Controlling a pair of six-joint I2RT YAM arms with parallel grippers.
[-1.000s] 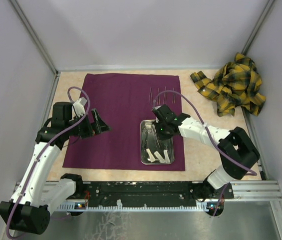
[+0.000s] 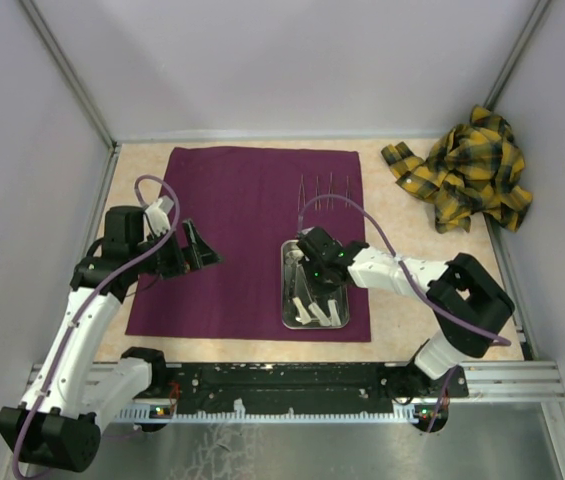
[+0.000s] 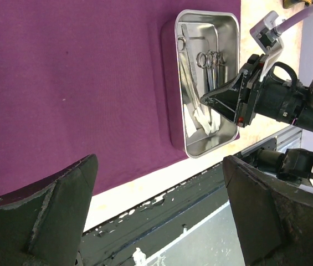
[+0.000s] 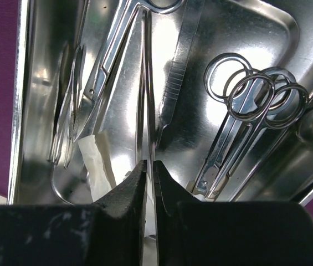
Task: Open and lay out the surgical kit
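Observation:
The steel tray (image 2: 288,311) of instruments sits on the purple cloth (image 2: 222,250). Inside, the right wrist view shows long slender tweezers (image 4: 149,77), scissor-like instruments with ring handles (image 4: 245,127), a scalpel handle (image 4: 175,77) and white wrappers (image 4: 95,163). My right gripper is low over the tray, fingers close together at the lower end of the tweezers; whether they grip them is unclear. Several slim instruments (image 2: 318,195) lie in a row above the tray. My left gripper (image 2: 202,250) stands open over the cloth's left part, nothing between its fingers.
A yellow-and-black plaid cloth (image 2: 462,170) is heaped at the back right. The left and middle of the purple cloth are clear beneath my left arm. Pale tabletop borders the cloth.
My right gripper and arm have shifted slightly left and toward the front over the tray. The left arm has not visibly moved.

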